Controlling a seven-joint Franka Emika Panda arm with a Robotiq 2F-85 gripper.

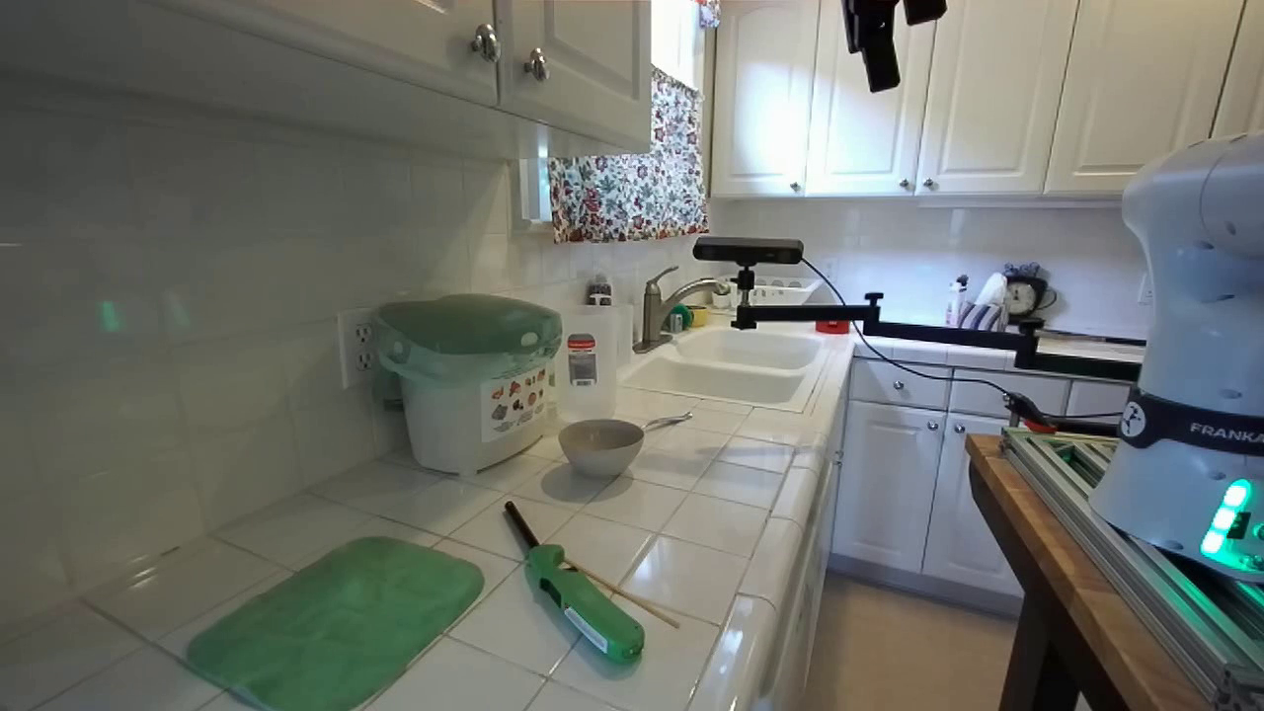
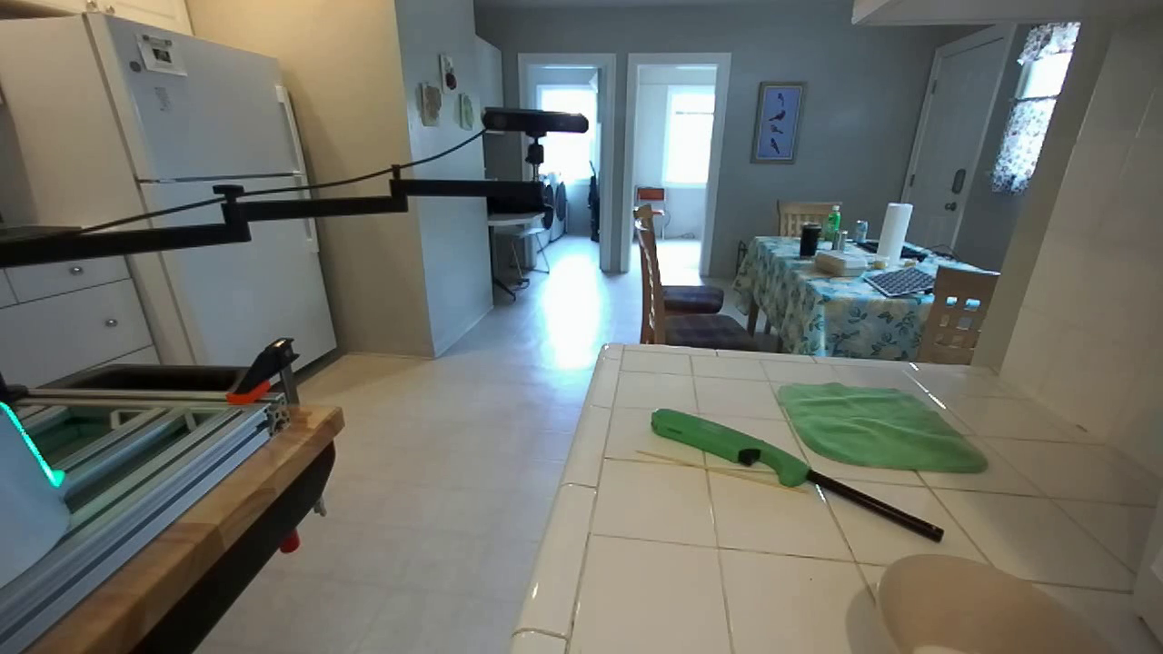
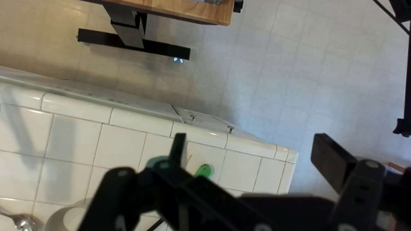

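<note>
High above the counter, my gripper is open, its fingers wide apart with floor, counter edge and the green end of a lighter seen between them. In exterior view 1 just the dark tip of a finger point(image 1: 877, 53) shows at the top edge. A green lighter point(image 1: 583, 602) with a black barrel lies on the white tiled counter point(image 2: 654, 534), a thin stick point(image 1: 640, 600) beside it. Nearby a green cloth point(image 1: 338, 622) is spread flat. A grey bowl point(image 1: 600, 448) with a spoon point(image 1: 667, 420) beside it stands farther toward the sink. The wrist view shows the lighter point(image 3: 204, 170) partly hidden behind my gripper.
Against the wall stands a white bin point(image 1: 474, 409) with a green lid, close to a clear bottle point(image 1: 588, 367). The sink point(image 1: 741, 367) lies beyond. A camera on a black arm point(image 1: 948, 332) reaches over the floor. Upper cabinets point(image 1: 569, 65) overhang the counter.
</note>
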